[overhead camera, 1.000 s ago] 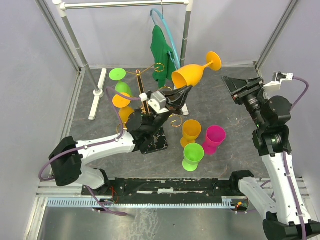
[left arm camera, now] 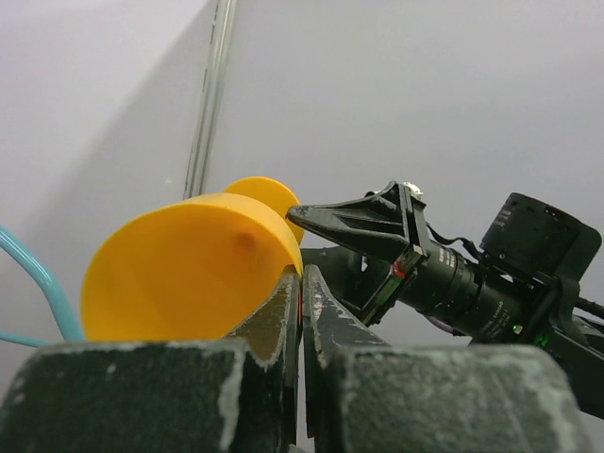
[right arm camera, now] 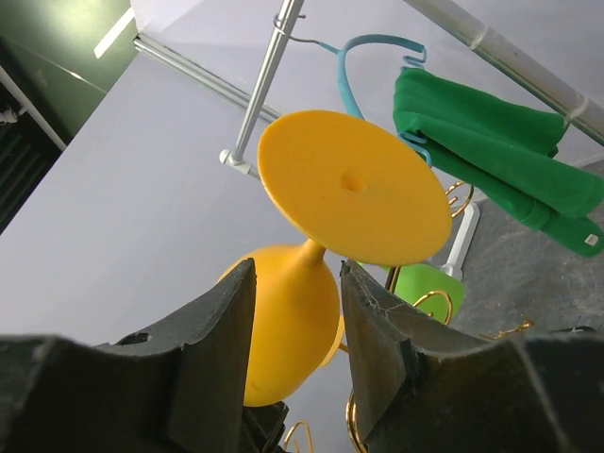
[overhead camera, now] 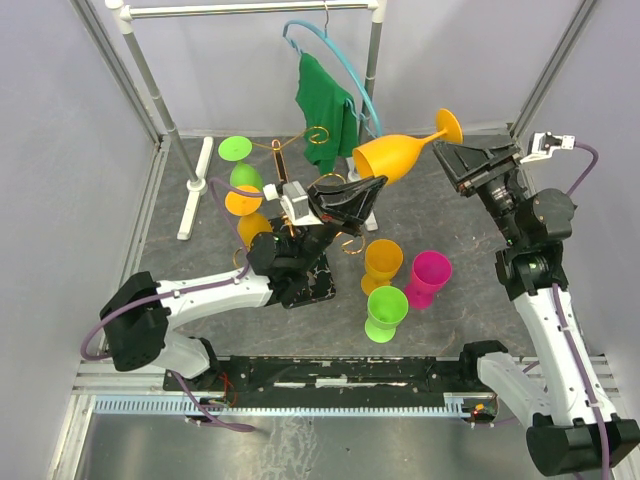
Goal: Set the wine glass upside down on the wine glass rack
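My left gripper is shut on the rim of a yellow wine glass, held sideways in the air, bowl toward that gripper and foot toward the right. My right gripper is open at the stem and foot end; in the right wrist view the stem shows between and just beyond its fingertips. The gold wine glass rack, partly hidden by the left arm, carries upside-down green and yellow glasses on its left side.
Yellow, pink and green glasses stand on the grey table right of the rack. A white rail with a blue hanger and green cloth stands behind. The table's right rear is fairly clear.
The held glass has shifted slightly right, its foot now a little farther right. My right gripper has moved left toward the foot and stem.
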